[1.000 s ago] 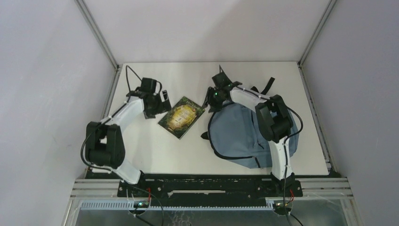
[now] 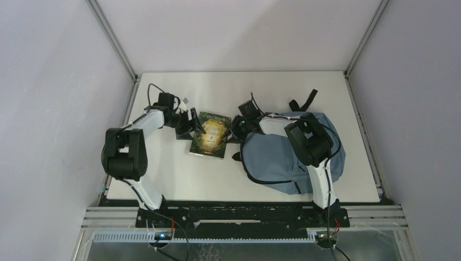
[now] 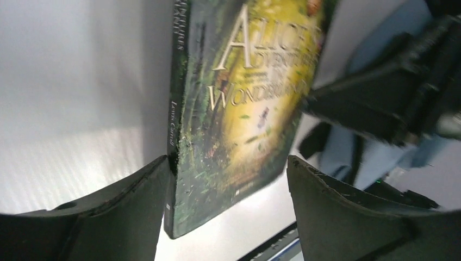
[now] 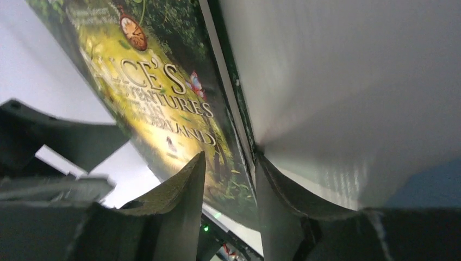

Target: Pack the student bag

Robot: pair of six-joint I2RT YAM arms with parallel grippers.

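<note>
A green and yellow book, Alice's Adventures in Wonderland (image 2: 212, 135), lies flat on the white table between my grippers. My left gripper (image 2: 193, 126) is at its left side; in the left wrist view its open fingers straddle the spine end, one fingertip at the spine (image 3: 179, 109). My right gripper (image 2: 235, 132) is at the book's right side, fingertips at the edge in the right wrist view, one over the cover (image 4: 163, 119), the other just outside it, apart. The blue-grey student bag (image 2: 277, 163) lies on the right, partly under my right arm.
Black bag straps (image 2: 304, 100) stick out toward the back. The table (image 2: 163, 174) is clear at the front left and along the back. Walls surround the back and sides.
Both grippers have come in to the book's sides; the right arm moved down and left. The book has turned from diagonal to nearly square with the table.
</note>
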